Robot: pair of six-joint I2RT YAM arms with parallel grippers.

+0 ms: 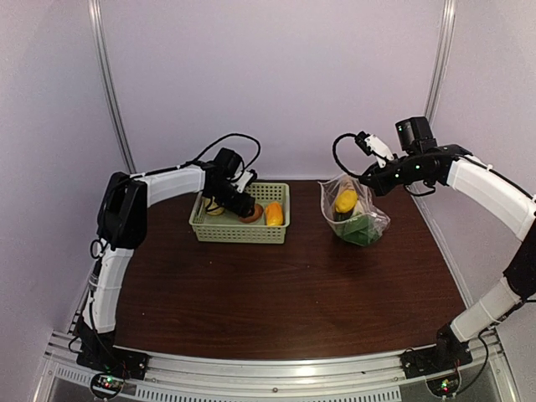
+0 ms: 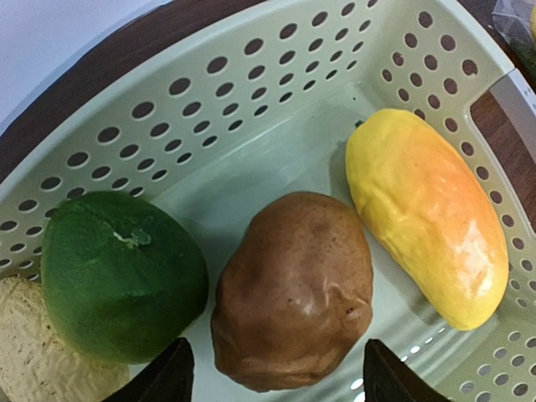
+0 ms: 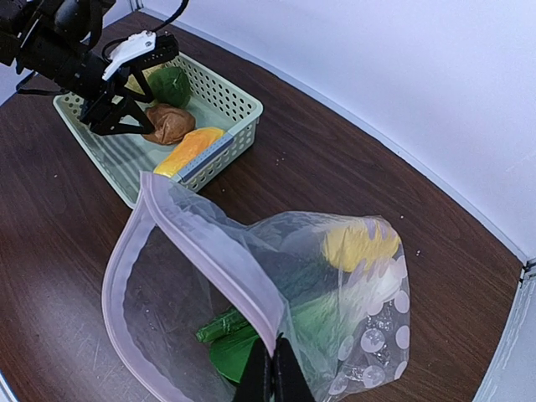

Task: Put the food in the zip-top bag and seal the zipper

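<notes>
The green perforated basket (image 1: 241, 236) holds a brown potato (image 2: 293, 289), a yellow mango (image 2: 425, 218), a green vegetable (image 2: 121, 276) and a pale round item (image 2: 46, 352). My left gripper is open directly over the potato, its fingers at either side of it. The clear zip bag (image 1: 360, 218) stands on the right, with yellow food (image 3: 356, 244) and green produce (image 3: 234, 352) inside. My right gripper is shut on the bag's rim, which it holds up.
The dark wood table (image 1: 285, 293) is clear across its front half. Pale walls enclose the back and sides.
</notes>
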